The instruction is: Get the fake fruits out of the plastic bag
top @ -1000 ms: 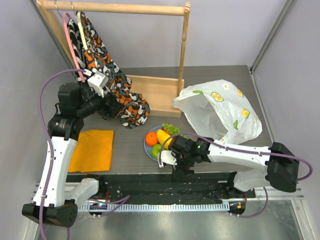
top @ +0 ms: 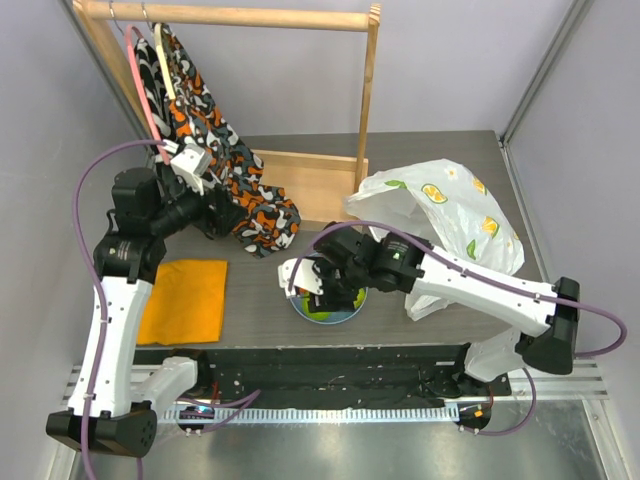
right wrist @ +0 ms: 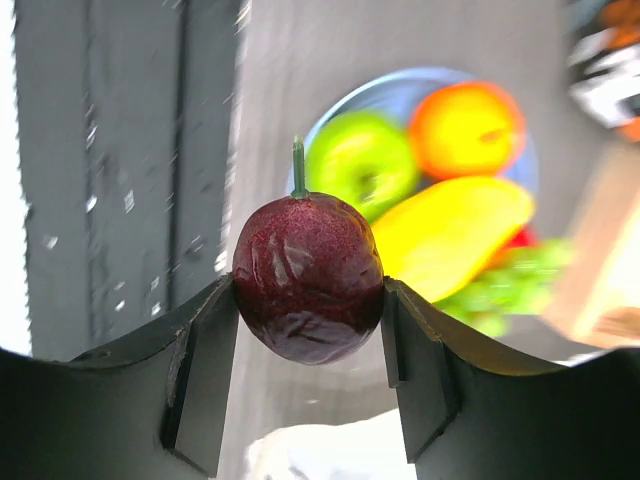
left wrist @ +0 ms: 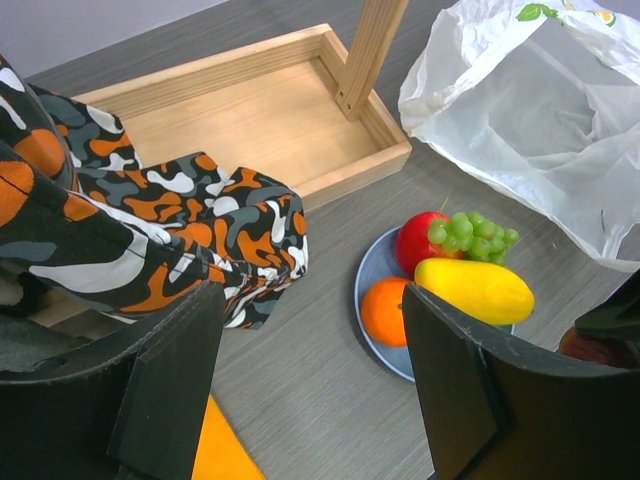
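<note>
My right gripper is shut on a dark purple fruit [right wrist: 305, 268] with a short green stem, over the blue bowl [left wrist: 369, 258]. The bowl holds a red fruit [left wrist: 415, 240], green grapes [left wrist: 470, 235], a yellow mango-like fruit [left wrist: 480, 290], an orange [left wrist: 383, 310] and a green apple [right wrist: 355, 160]. The white plastic bag [top: 440, 195] with lemon print lies open at the right; its inside looks empty where visible. My left gripper stands open with nothing between its fingers, at the upper left in the top view.
A wooden rack [top: 365, 100] with patterned cloths [top: 270, 220] and a wooden tray [left wrist: 220, 110] stands at the back. An orange cloth [top: 185, 305] lies at the front left. Grey table shows between cloth and bowl.
My right arm has risen and moved back and left over the bowl, now covering much of it in the top view. The left arm is nearly unchanged.
</note>
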